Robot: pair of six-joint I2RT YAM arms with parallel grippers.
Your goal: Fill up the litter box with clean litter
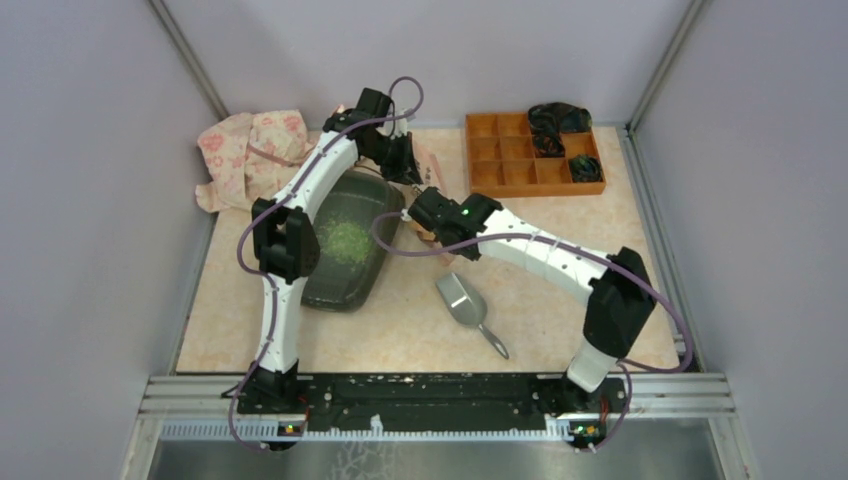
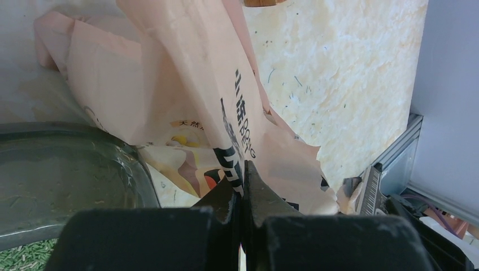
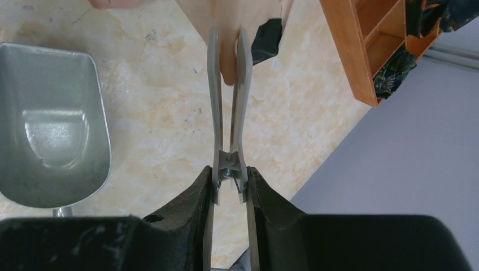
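A pink litter bag point(image 2: 186, 84) with dark print lies creased on the table, right of the dark green litter box point(image 1: 325, 292). Green pellet litter point(image 1: 347, 240) covers part of the box floor. My left gripper is shut on the bag's printed edge. My right gripper is shut on a grey scissors-like tool point(image 3: 214, 96) with a spring near its pivot. In the right wrist view, the tool's long blades reach up to the bag point(image 3: 257, 10), and a narrow bit of pink shows between their tips. Both grippers stand close together; the arms partly hide the bag from above.
A grey metal scoop point(image 1: 461, 300) lies on the table in front of the bag. At the back right stands a wooden compartment tray point(image 1: 500, 188) holding dark bundles. A floral cloth point(image 1: 250, 150) is heaped at the back left. The front right of the table is clear.
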